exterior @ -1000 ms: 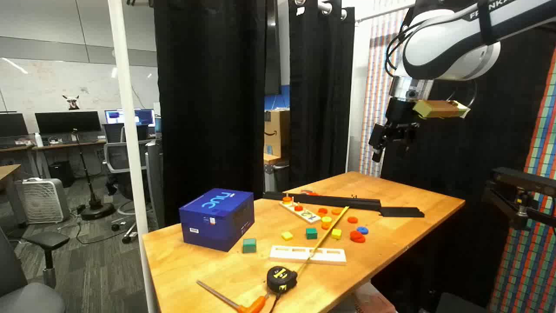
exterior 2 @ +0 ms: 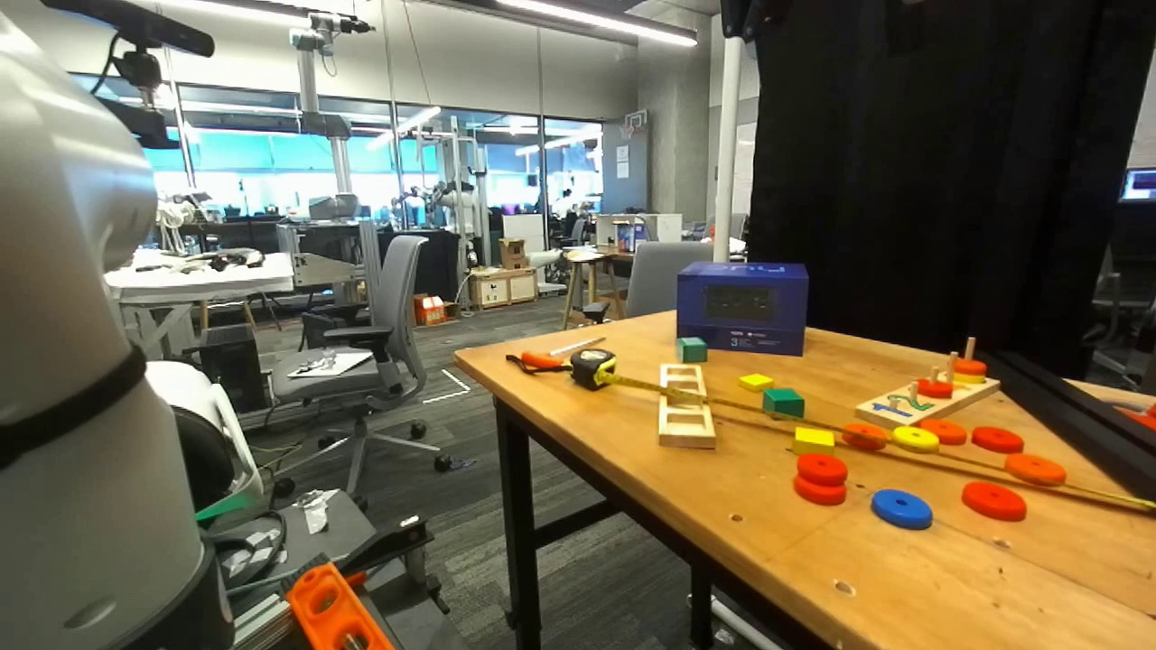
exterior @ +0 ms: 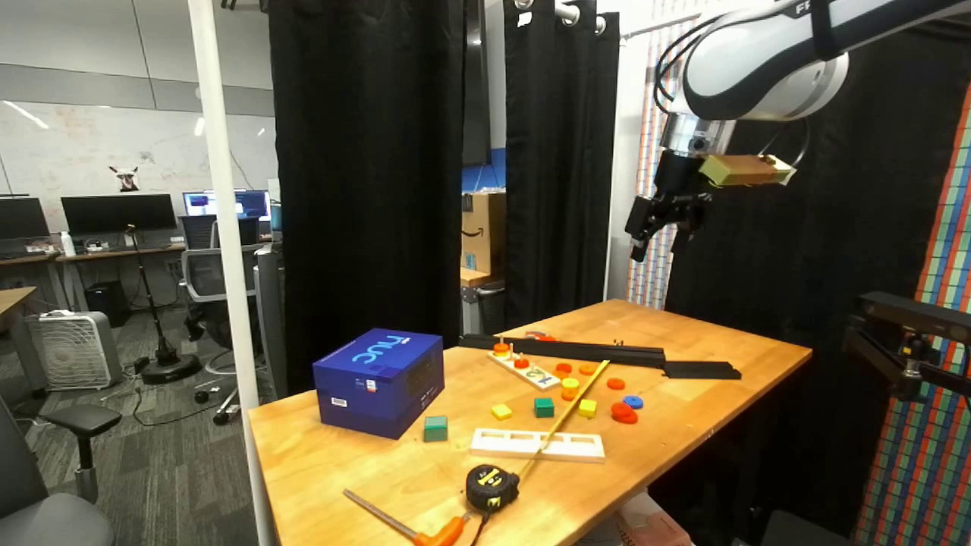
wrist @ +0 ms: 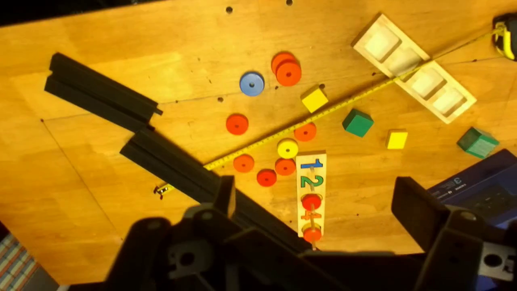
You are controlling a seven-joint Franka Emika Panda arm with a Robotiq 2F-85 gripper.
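High over the far end of the wooden table, my gripper (exterior: 660, 250) points down, well apart from everything on it. In the wrist view its two fingers (wrist: 225, 196) stand wide open with nothing held between them. Below lie loose red and orange rings (wrist: 237, 124), a blue ring (wrist: 252, 83), a yellow ring (wrist: 288, 148), yellow blocks (wrist: 314, 99) and green blocks (wrist: 358, 123). A numbered peg board (wrist: 311, 165) carries rings on two of its pegs. Beside the blocks rests a wooden frame with square openings (wrist: 383, 41), crossed by the extended tape measure (wrist: 358, 95).
A blue NUC box (exterior: 378, 382) stands at the table's left side. Black rails (exterior: 582, 351) run along the back. An orange-handled tool (exterior: 441, 532) lies by the front edge near the tape's case (exterior: 491, 487). Bare wood (exterior: 719, 346) shows at the far right.
The arm and gripper have risen and shifted slightly left in exterior view 1. Nothing on the table has visibly moved.
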